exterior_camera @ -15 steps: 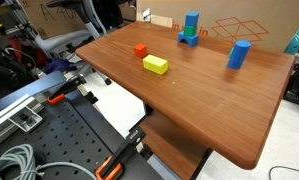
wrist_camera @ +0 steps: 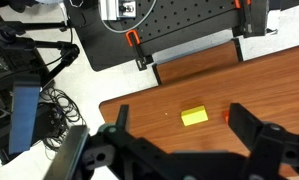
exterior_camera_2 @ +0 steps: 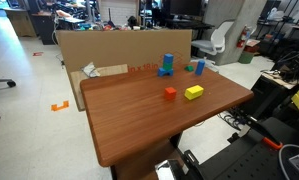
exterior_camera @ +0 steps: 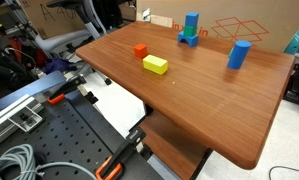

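A yellow block (exterior_camera: 155, 65) lies on the wooden table (exterior_camera: 204, 95), with a smaller red block (exterior_camera: 140, 50) close beside it. Farther back stands a blue and green stack (exterior_camera: 191, 28). A blue cup-like piece (exterior_camera: 236, 55) is upright by itself near the board. Looking down in the wrist view, my gripper is open, its dark fingers spread wide at the bottom of the picture. Between them nothing is held; the yellow block (wrist_camera: 194, 116) and part of the red block (wrist_camera: 228, 115) show on the table well below.
A tall cardboard board (exterior_camera_2: 124, 50) borders the back of the table. In front is a black perforated bench (exterior_camera: 59, 140) with orange-marked clamps and a coiled cable (exterior_camera: 19, 160). Bare tabletop lies around the blocks, widest at the right in exterior view 1.
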